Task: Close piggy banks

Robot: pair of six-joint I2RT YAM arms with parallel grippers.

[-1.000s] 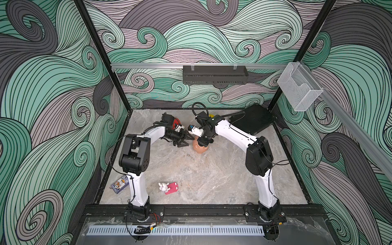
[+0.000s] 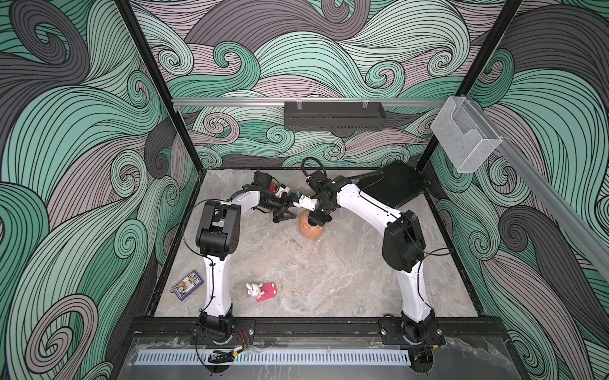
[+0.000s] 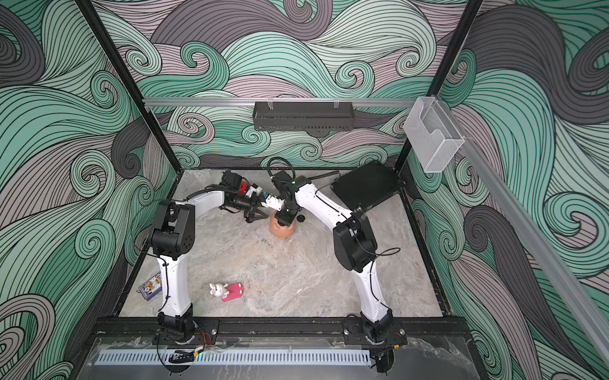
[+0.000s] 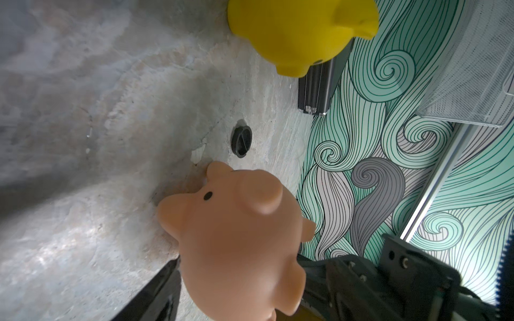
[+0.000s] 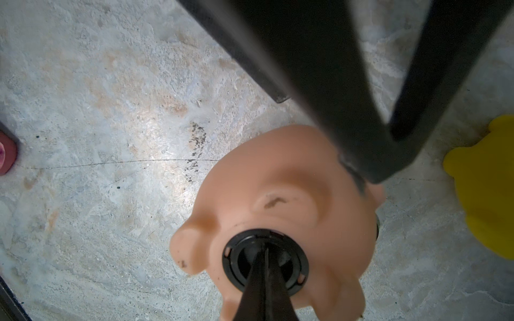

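Observation:
A peach piggy bank (image 4: 241, 240) lies tipped, its underside turned toward my right gripper. That underside carries a black ring (image 5: 230, 262) around a dark opening. My right gripper is shut, its fingertips at the opening, with nothing visible between them. On the pig's other side stands my left gripper (image 2: 291, 211), open; its blurred fingers (image 4: 158, 294) flank the pig in the left wrist view. In the right wrist view one dark left finger overlaps the pig's edge; contact is unclear. A black plug (image 4: 242, 141) lies loose on the table beyond the pig.
A yellow piggy bank (image 4: 305, 26) stands beyond the plug. Something red (image 3: 243, 188) shows behind the left arm. A black panel (image 2: 394, 184) lies back right. The white and pink rabbit figure (image 2: 261, 291) and card box (image 2: 187, 285) are at front left; the front middle is clear.
My left gripper has shifted back and slightly right. The right arm has barely moved.

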